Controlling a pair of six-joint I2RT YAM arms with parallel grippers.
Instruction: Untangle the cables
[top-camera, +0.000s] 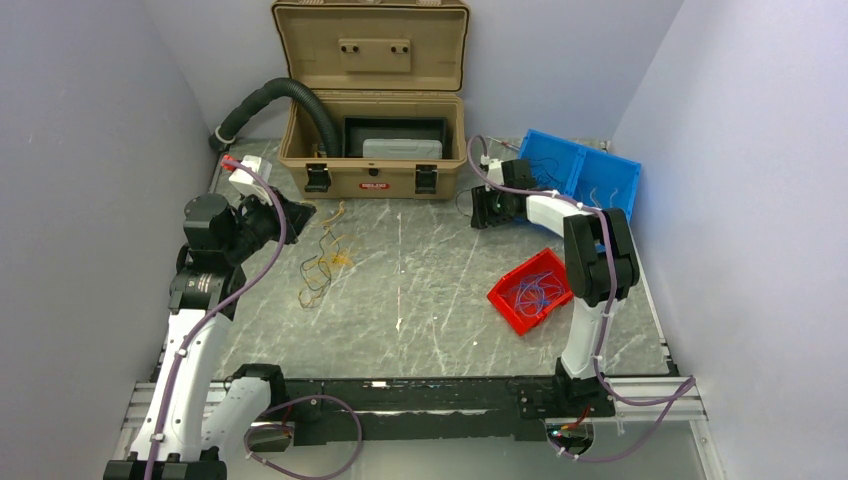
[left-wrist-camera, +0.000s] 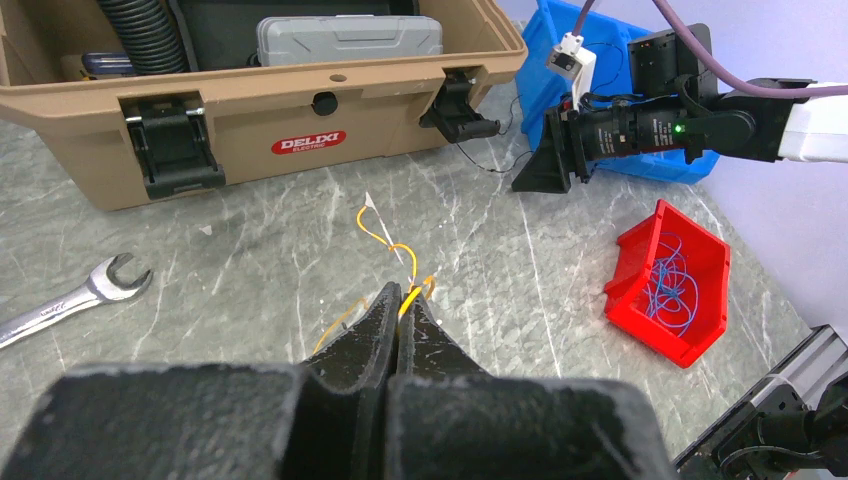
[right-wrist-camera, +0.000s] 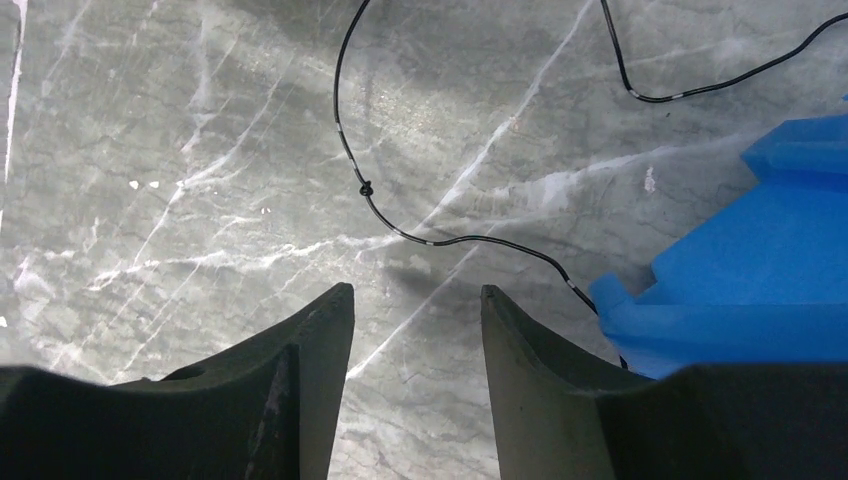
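Note:
Tangled yellow and dark cables lie left of centre on the table. My left gripper hangs above at the left, shut, with yellow cable showing by its tips; whether it grips that cable is unclear. My right gripper hovers by the blue bin, its fingers apart with nothing between them. A thin black cable with a small knot lies ahead of those fingertips and runs under the bin's edge.
A tan toolbox stands at the back, a wrench at the left. A red bin with blue cable sits at the right front. The table's middle is clear.

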